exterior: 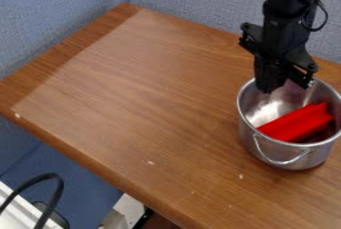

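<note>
A steel pot (280,148) with a wire handle stands at the right side of the wooden table. A red object (296,123) lies inside it. My black gripper (266,82) is over the back left rim of the pot, fingers pointing down, their tips at about rim height. Nothing shows held in it; whether the fingers are open or shut is hard to make out.
The left and middle of the table (127,89) are bare. Blue-grey padded walls (54,14) border it at the left and back. A white object with a black cable (51,195) sits off the table at the bottom left.
</note>
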